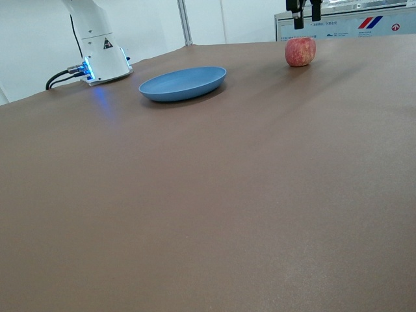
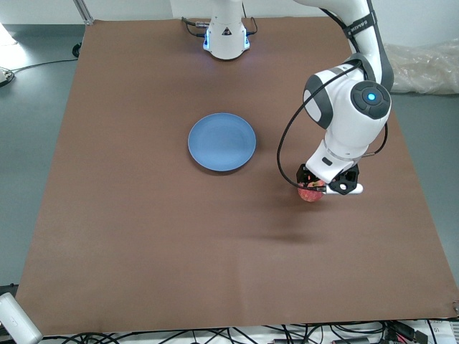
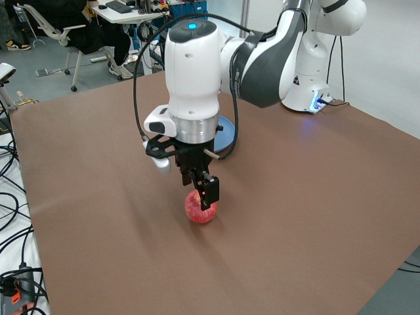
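A red apple (image 1: 300, 52) rests on the brown table (image 1: 208, 195). My gripper (image 1: 303, 23) hangs just above it in the top view, open, with its two black fingers apart. In the right view the gripper (image 3: 200, 195) is over the apple (image 3: 195, 210), partly hiding it, and in the left view it covers much of the apple (image 2: 310, 194). A blue plate (image 2: 221, 142) lies empty to the left of the apple; the arm partly hides it in the right view.
My arm's white base (image 2: 226, 36) with cables stands at the back of the table. Bundles of black cables (image 3: 13, 230) run outside one table edge. Most of the tabletop is bare.
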